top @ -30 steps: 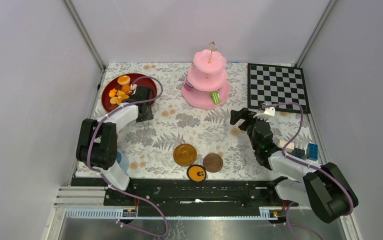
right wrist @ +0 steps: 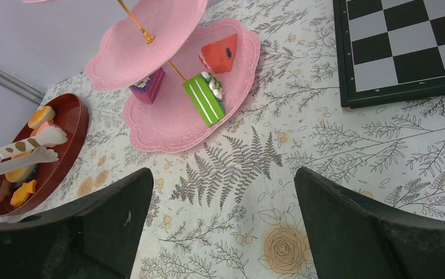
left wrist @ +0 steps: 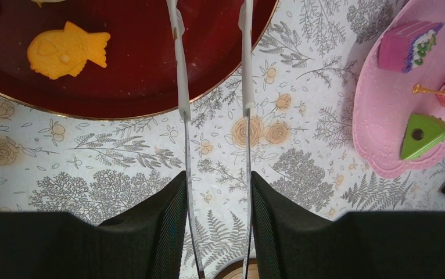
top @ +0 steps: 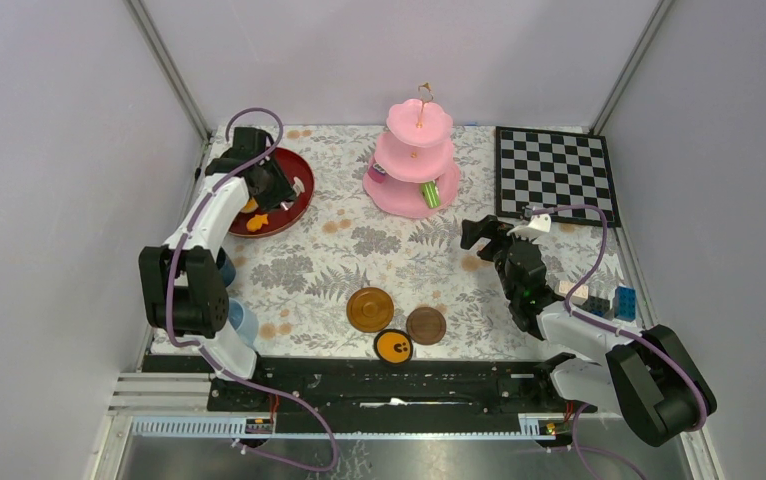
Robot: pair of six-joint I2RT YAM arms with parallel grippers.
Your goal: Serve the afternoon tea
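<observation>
My left gripper has its fingers pressed against both arms of white-tipped tongs (left wrist: pixel 183 75), which reach out over the dark red tray (top: pixel 307 207). In the right wrist view the tong tips (right wrist: pixel 51 136) stand parted above the tray; I cannot tell if food lies between them. A fish-shaped orange piece (left wrist: pixel 68 50) and other toy foods lie there, partly hidden by my left arm. On the bottom tier of the pink stand (top: pixel 389 200) sit a green cake (right wrist: pixel 204 99), a purple cake (right wrist: pixel 148 86) and a red wedge (right wrist: pixel 219 53). My right gripper (top: pixel 469 235) hangs open and empty.
A checkered board (top: pixel 556 170) lies at the back right. Near the front are a gold-brown saucer (top: pixel 370 309), a brown coaster (top: pixel 426 325) and an orange-faced coaster (top: pixel 393 346). A light blue cup (top: pixel 243 322) stands by the left arm. The table's middle is clear.
My left gripper has swung back and to the left, from the tray's front right edge to over the tray, covering much of the food. The right arm is still.
</observation>
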